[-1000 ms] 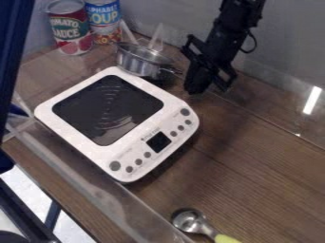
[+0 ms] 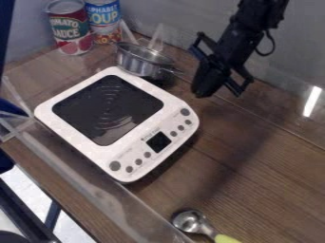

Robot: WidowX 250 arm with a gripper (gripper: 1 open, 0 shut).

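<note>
My black gripper (image 2: 207,82) hangs low over the wooden counter at the back, just right of a steel pot (image 2: 143,61) that has a lid or utensils standing up in it. I see nothing held between its fingers, which look shut, though they are dark and small. A white induction cooker (image 2: 116,123) with a dark top and button panel lies in the middle left. A metal scoop (image 2: 191,221) with a yellow-green handle rests at the front right.
A tomato sauce can (image 2: 70,28) and an alphabet soup can (image 2: 105,21) stand at the back left. The counter (image 2: 260,161) right of the cooker is bare. A clear wall runs behind, and a transparent edge borders the front left.
My gripper and arm have shifted slightly to the right, away from the pot. The other objects stay where they were.
</note>
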